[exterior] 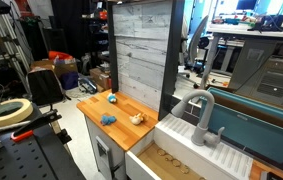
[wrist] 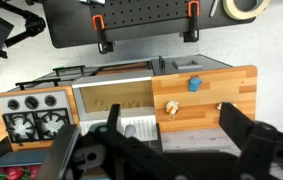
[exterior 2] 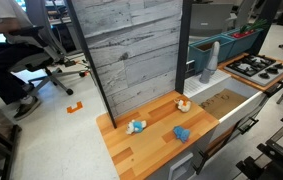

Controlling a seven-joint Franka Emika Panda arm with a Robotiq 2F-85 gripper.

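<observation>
Three small toys lie apart on a wooden countertop [exterior 2: 153,145]: a blue one [exterior 2: 181,133], a blue-and-white one [exterior 2: 136,127] and an orange-and-white one [exterior 2: 183,105]. Beside the countertop a white drawer [exterior: 166,166] stands pulled out, with a few small ring-like marks or items on its floor, too small to tell. From above, the wrist view has my gripper over the toy kitchen, its dark fingers [wrist: 112,118] spread, nothing seen between them. Neither exterior view includes the gripper.
A grey faucet [exterior: 202,105] rises behind the drawer, near a teal bin [exterior: 246,125]. The stove [wrist: 36,115] lies at the far side. A white-plank wall [exterior 2: 151,60] backs the countertop. On the black table sit tape rolls [exterior: 9,112] and orange-handled clamps [wrist: 101,35].
</observation>
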